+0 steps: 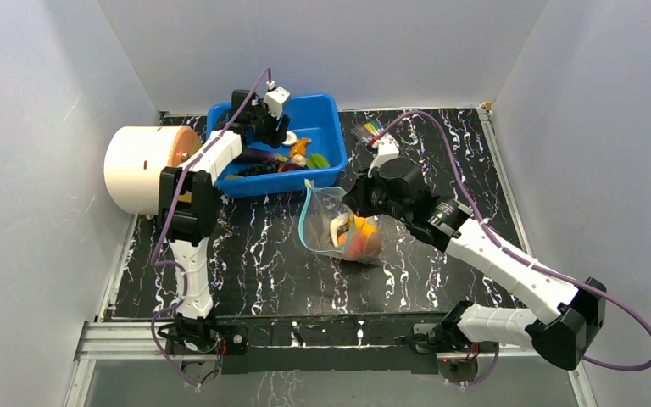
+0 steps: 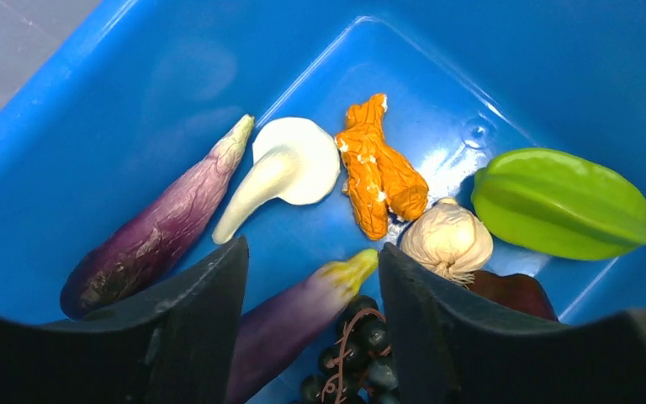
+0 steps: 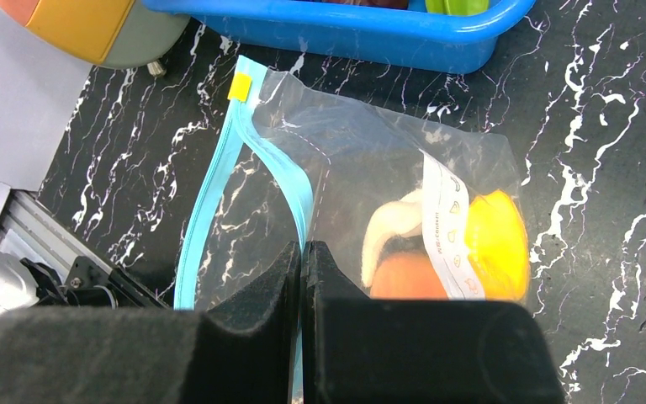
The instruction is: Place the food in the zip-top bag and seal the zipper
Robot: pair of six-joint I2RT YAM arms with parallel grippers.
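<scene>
The clear zip top bag has its blue zipper mouth spread and a yellow slider at one corner. Yellow, orange and pale food shows inside. My right gripper is shut on the bag's blue zipper edge. Over the blue bin, my left gripper is open, nothing between its fingertips. Below it in the bin lie a white mushroom, two eggplants, one of them wrinkled, an orange root, garlic, a green star fruit and dark grapes.
A big white cylinder with an orange rim stands left of the bin, close to my left arm. Coloured markers lie behind my right gripper. Front left of the bag, the dark marbled table is clear.
</scene>
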